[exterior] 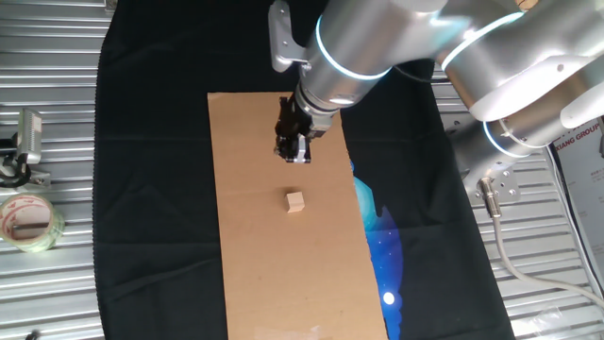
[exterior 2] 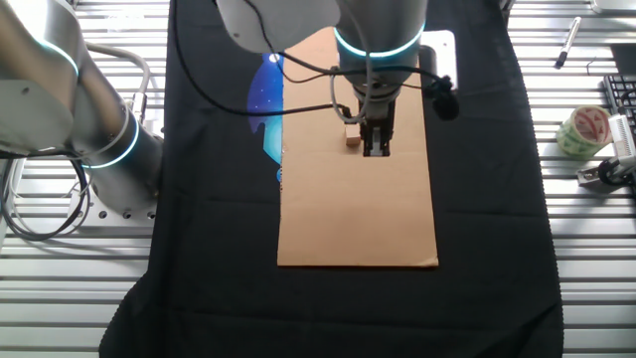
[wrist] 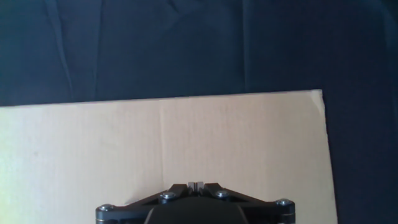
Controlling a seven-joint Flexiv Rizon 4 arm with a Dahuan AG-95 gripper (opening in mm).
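Note:
A small wooden block (exterior: 295, 202) lies alone near the middle of the cardboard sheet (exterior: 274, 264). In exterior view 2 the block (exterior 2: 353, 135) shows partly behind the gripper (exterior 2: 376, 153) and a cable. Held above the cardboard, my gripper (exterior: 295, 159) is apart from the block, on its upper side in exterior view 1. The wrist view shows the gripper with its fingertips together and nothing visible between them. Below it lie only bare cardboard (wrist: 249, 143) and dark cloth; the block is out of that view.
A blue, space-patterned piece (exterior: 385, 255) pokes out from under the cardboard's right edge. Black cloth (exterior: 156, 208) surrounds the sheet. A tape roll (exterior: 30, 223) and a grey clamp-like device (exterior: 28, 137) sit far left. Loose cables hang from the arm in exterior view 2.

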